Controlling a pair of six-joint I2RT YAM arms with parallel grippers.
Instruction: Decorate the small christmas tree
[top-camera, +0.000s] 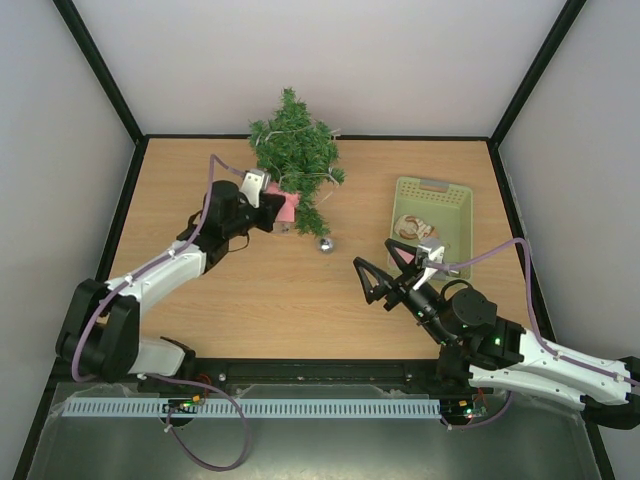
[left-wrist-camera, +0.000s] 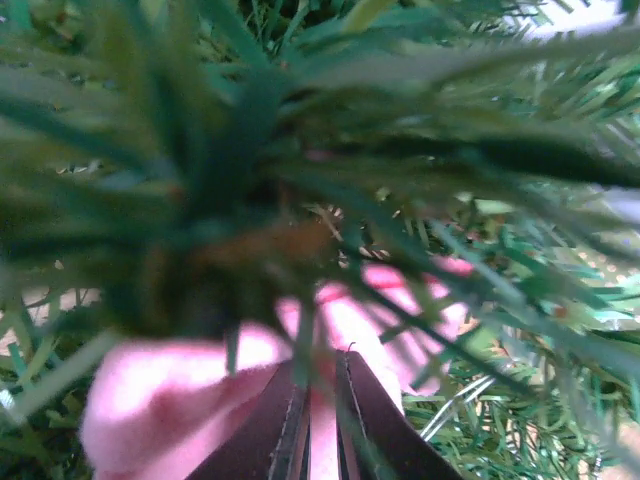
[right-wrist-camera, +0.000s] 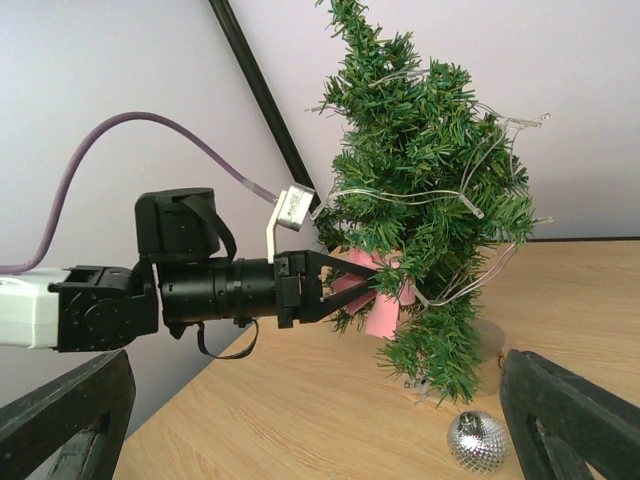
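Observation:
The small green tree (top-camera: 300, 150) stands at the back centre, with white light wires on it. My left gripper reaches into its lower branches at a pink bow; in the left wrist view its fingers (left-wrist-camera: 275, 440) are close together at the pink fabric (left-wrist-camera: 170, 400), shut on it. A silver bauble (top-camera: 325, 244) lies on the table before the tree. My right gripper (top-camera: 375, 265) stands open and empty at the right, in front of the basket.
A green plastic basket (top-camera: 455, 210) at the right holds several small decorations. The table's front centre (top-camera: 270, 320) is clear. Walls and frame posts bound the table at sides and back.

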